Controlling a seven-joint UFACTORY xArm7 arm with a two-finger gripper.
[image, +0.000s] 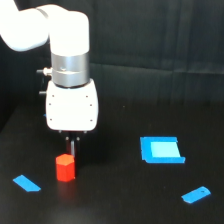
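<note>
A white robot arm hangs from the upper left, its gripper (72, 142) pointing down just above and slightly behind a red block (66, 168) on the dark table. The fingers are small and dark, and whether they are apart or together is hard to make out. The red block stands on the table beneath the fingertips.
A blue square with a white centre (162, 149) lies at the right. Blue strips lie at the left (26, 183) and at the front right (196, 194). The middle and back of the dark table (120, 180) are clear.
</note>
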